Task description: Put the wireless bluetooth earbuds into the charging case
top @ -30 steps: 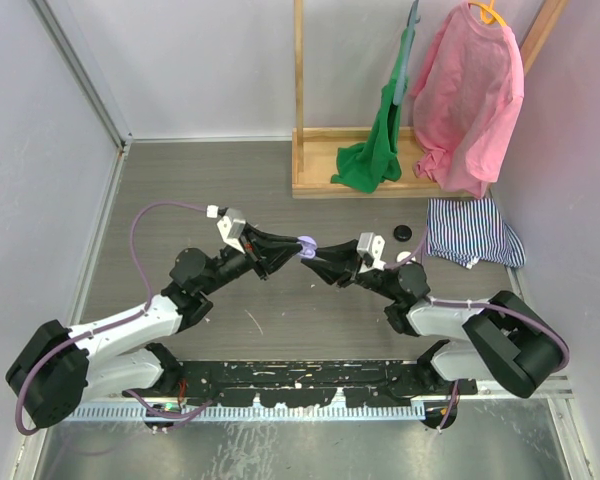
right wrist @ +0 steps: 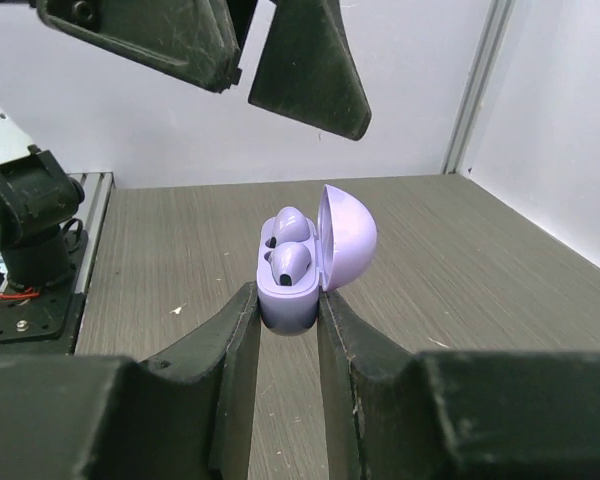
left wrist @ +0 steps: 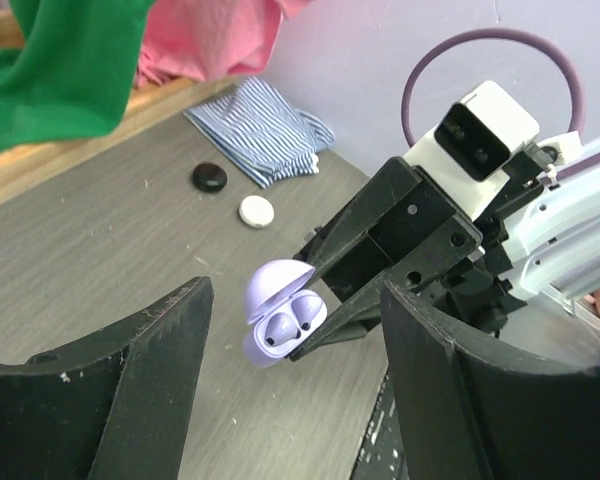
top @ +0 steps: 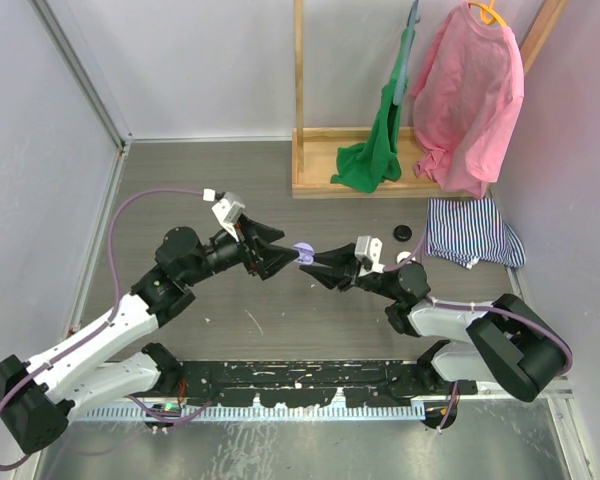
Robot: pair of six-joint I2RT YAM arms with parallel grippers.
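Observation:
The lilac charging case [right wrist: 288, 306] has its lid raised, and my right gripper is shut on its lower body, keeping it above the floor. Two lilac earbuds [right wrist: 290, 261] lie side by side inside the case, both seated in their slots. In the left wrist view the same earbuds [left wrist: 279, 329] show inside the open case [left wrist: 265, 350]. My left gripper stands open, its fingers [left wrist: 165, 340] wide apart with nothing between them. It hovers close to the case on the left, apart from it, as the top view [top: 284, 260] of the left gripper also shows.
A black round object [top: 402, 233] and a white one [top: 404, 257] lie right of the case. Beyond them are a striped folded cloth [top: 472, 232] and a wooden rack [top: 320, 160] with green and pink garments. Grey floor to the left is bare.
My left gripper has opened, let go of the earbud and backed away to the left and up from the case. The right gripper and the case have moved slightly toward the front.

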